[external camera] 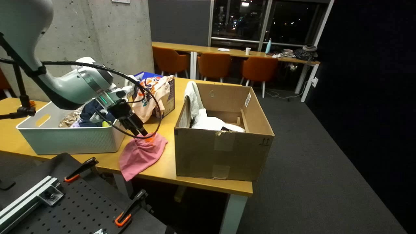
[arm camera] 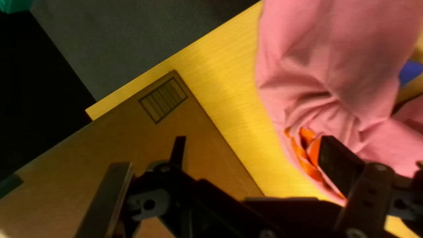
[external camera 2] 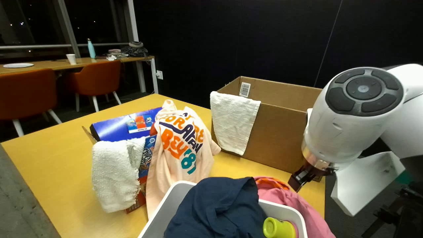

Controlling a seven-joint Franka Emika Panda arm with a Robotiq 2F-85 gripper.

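A pink cloth [external camera: 142,154] with an orange patch lies crumpled on the table between the grey-white bin and the cardboard box, one end hanging over the edge. Just above its orange end is my gripper [external camera: 140,130], tilted. In the wrist view the gripper is open, its fingers [arm camera: 337,158] set wide apart and nothing gripped. The right-hand finger overlaps the cloth [arm camera: 337,95] in that view; whether they touch, I cannot tell. The other finger appears over the side of the cardboard box [arm camera: 131,131].
The open cardboard box [external camera: 222,156] holds white cloth, and a white towel [external camera 2: 234,119] drapes over its rim. The bin [external camera: 74,140] contains a navy cloth [external camera 2: 218,210] and a yellow-green can [external camera 2: 277,228]. Behind, a peach printed shirt [external camera 2: 182,142] and white towel [external camera 2: 115,170] hang on a blue box [external camera 2: 115,129].
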